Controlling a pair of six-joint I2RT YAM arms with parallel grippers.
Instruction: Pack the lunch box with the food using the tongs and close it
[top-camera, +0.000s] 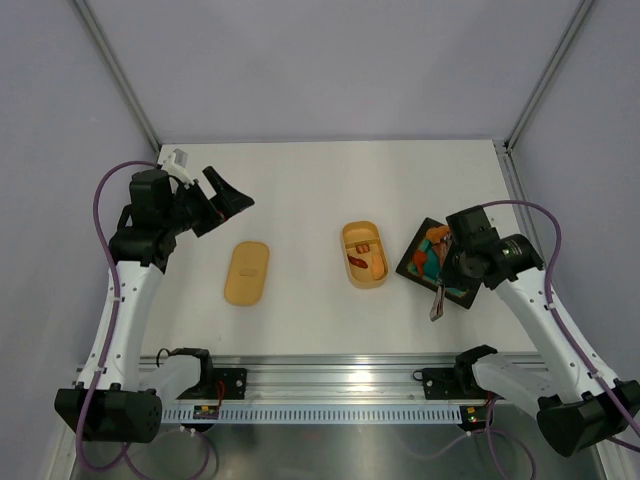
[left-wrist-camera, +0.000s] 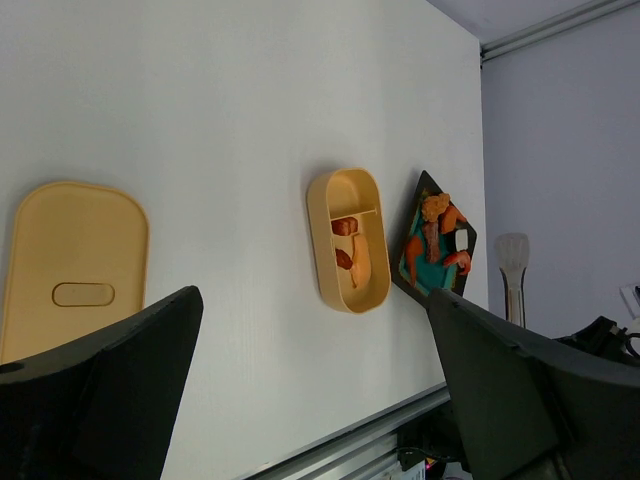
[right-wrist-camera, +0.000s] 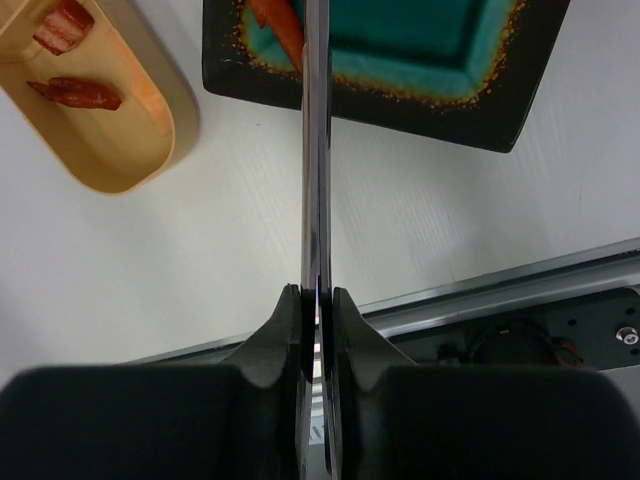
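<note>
A yellow lunch box (top-camera: 363, 234) holds several food pieces, among them red meat bits and a pale orange piece. Its lid (top-camera: 246, 273) lies to the left. A dark square plate (top-camera: 411, 265) with a teal centre holds food at the right. My right gripper (top-camera: 455, 280) is over that plate, shut on long steel tongs (right-wrist-camera: 316, 230), their arms close together and reaching over the plate. My left gripper hangs open above the table's left part, nothing between its fingers.
The white table (top-camera: 320, 185) is clear at the back. A metal rail (top-camera: 320, 365) runs along its front edge. Grey walls border the sides and back.
</note>
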